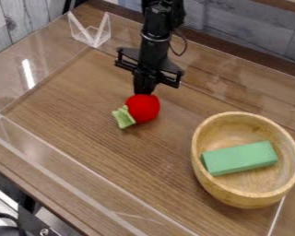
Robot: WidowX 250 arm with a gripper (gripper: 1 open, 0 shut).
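A black robot arm reaches down from the back of the table, and its gripper [144,91] is shut directly at the upper edge of a red round object [144,106]. A pale green piece [123,118] shows at the lower left of the red object, touching it. Whether the fingertips touch the red object or sit just behind it is hard to tell.
A tan bowl [209,199] at the right holds a green block [239,158]. The wooden table [70,138] is clear to the left and in front. A white wall stands at the far left.
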